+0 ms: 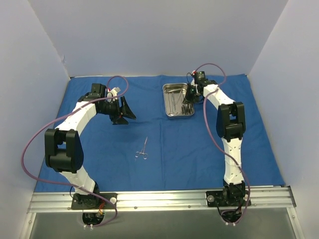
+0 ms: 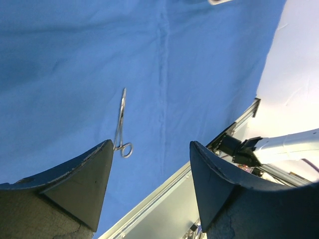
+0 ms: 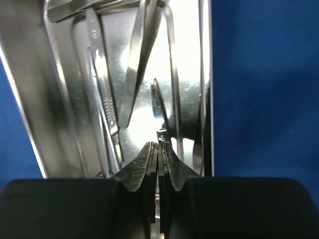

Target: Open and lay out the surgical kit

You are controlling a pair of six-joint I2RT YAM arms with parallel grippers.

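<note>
The metal tray (image 1: 166, 107) lies at the back right of the cloth. Inside it, in the right wrist view, I see scissors (image 3: 158, 102), tweezers (image 3: 132, 74) and a slim flat handle (image 3: 99, 59). My right gripper is shut over the tray, its tips together with nothing between them. The scissors' pointed end lies in the tray beyond the tips; their rings are hidden behind the fingers. My left gripper stands open and empty above the cloth. A ringed clamp (image 2: 120, 122) rests on the cloth below it.
Blue cloth (image 1: 209, 159) covers the table, reaching the rail at front right and left. Grey walls (image 1: 164, 37) enclose the back and sides. A metal rail (image 1: 159, 195) runs along the front edge.
</note>
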